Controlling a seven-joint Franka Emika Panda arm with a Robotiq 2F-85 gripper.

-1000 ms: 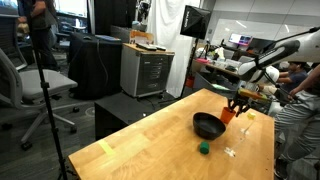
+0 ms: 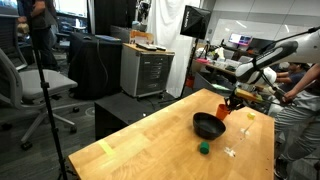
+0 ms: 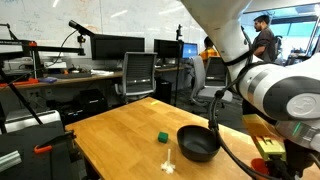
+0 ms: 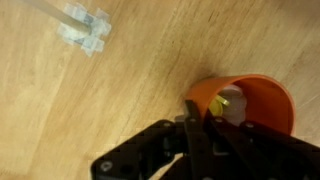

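An orange cup (image 4: 258,92) stands under my gripper in the wrist view. The black fingers are closed on the near rim of the cup, one inside and one outside as far as shows. Inside the cup lie something yellow and a pale round thing. In exterior view 1 the cup (image 2: 223,112) is at the far right of the table, beside the gripper (image 2: 232,104). In exterior view 2 the arm covers most of it, leaving a red-orange part of the cup (image 3: 268,146) in sight.
A black bowl (image 2: 209,126) sits close to the cup. Near it are a green block (image 2: 204,147) and a white taped stand (image 4: 88,30). The left and middle of the wooden table (image 2: 150,145) are clear.
In exterior view 1 the gripper has shifted slightly at the cup. The bowl and green block have not moved.
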